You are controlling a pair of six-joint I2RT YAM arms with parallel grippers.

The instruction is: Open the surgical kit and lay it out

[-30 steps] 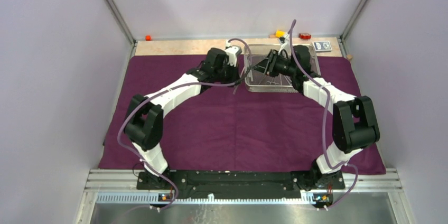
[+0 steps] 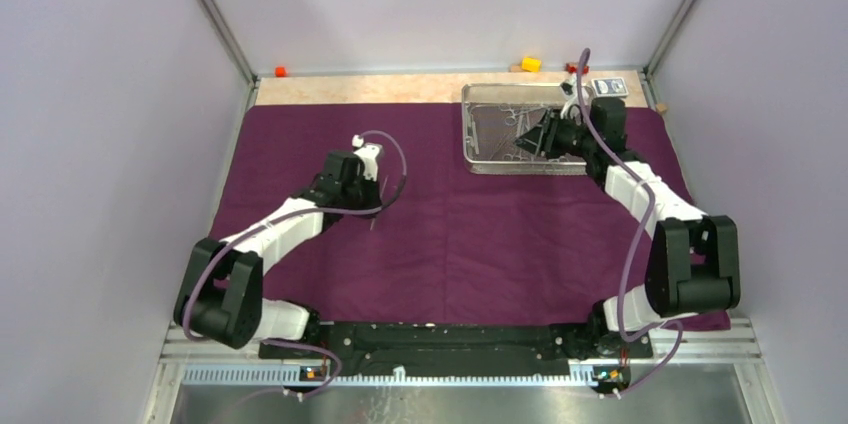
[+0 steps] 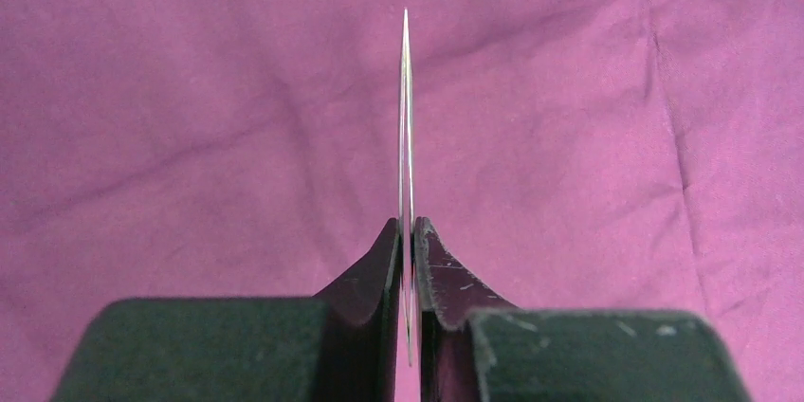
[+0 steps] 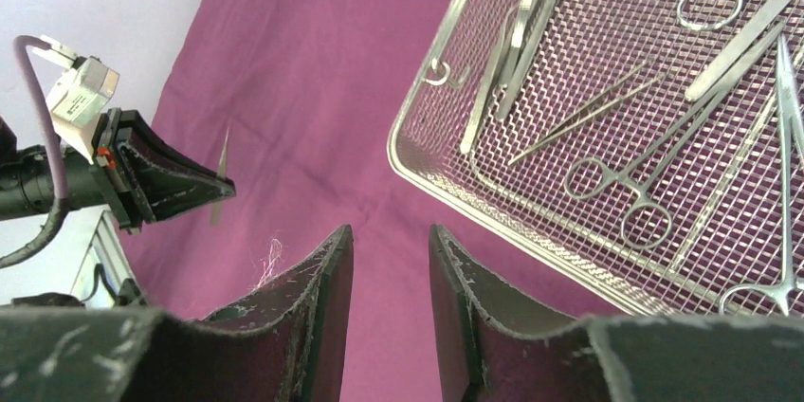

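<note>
Slim metal tweezers [image 3: 407, 118] stand out between the fingertips of my left gripper, which is shut on them, tip pointing away. In the right wrist view the same tweezers [image 4: 224, 157] cross the end of the left gripper, over the cloth. My right gripper is open, with only cloth showing between its fingers. It hangs over the wire mesh tray [image 2: 466, 149]. Inside that tray lie scissors-like clamps [image 4: 621, 179], a second pair of tweezers [image 4: 588, 116] and several flat handled instruments [image 4: 520, 32]. The right arm hides part of the tray in the top view.
A purple cloth [image 2: 480, 264] covers the table; its left and front-middle areas are bare. On the back ledge sit an orange block [image 2: 281, 71], a yellow block [image 2: 531, 64] and a small card box [image 2: 609, 87]. Walls bound both sides.
My left gripper has carried the tweezers left and forward, away from the tray, over bare cloth. The right gripper has shifted to the right over the tray.
</note>
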